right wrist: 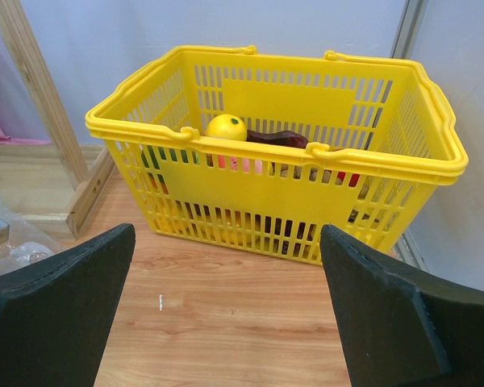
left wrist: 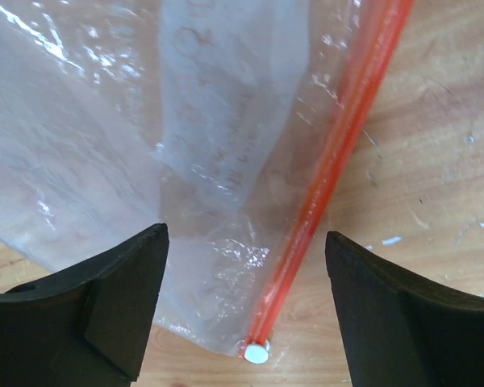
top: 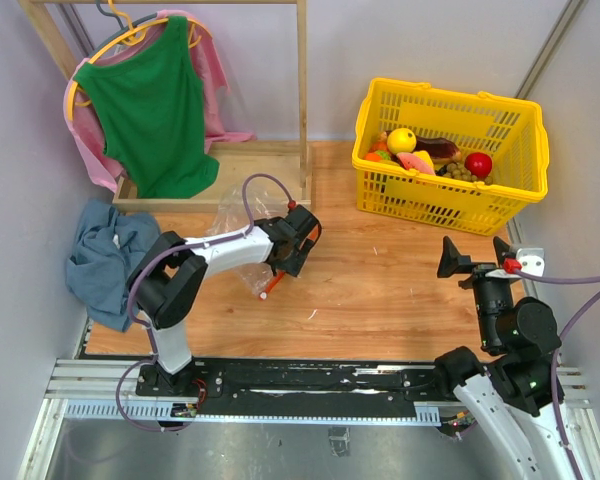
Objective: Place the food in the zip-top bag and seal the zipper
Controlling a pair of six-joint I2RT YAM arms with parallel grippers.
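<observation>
A clear plastic bag (left wrist: 89, 153) with a red zipper strip (left wrist: 306, 218) along one edge lies flat on the wooden table. The strip's white end (left wrist: 256, 352) is nearest to me in the left wrist view. Over that edge hangs my left gripper, its fingers apart on either side of the strip, with no visible contact. In the top view this gripper hides much of the bag. Toy food, including a yellow fruit (top: 401, 141), a red one (top: 478, 164) and an eggplant (top: 436, 148), sits in the yellow basket (top: 450, 214). My right gripper is open and empty, facing the basket.
A wooden clothes rack (top: 303, 110) with a green top (top: 160, 115) stands at the back left. A crumpled blue cloth (top: 115, 262) lies at the left edge. Bare table (top: 380, 290) stretches between the bag and the right arm.
</observation>
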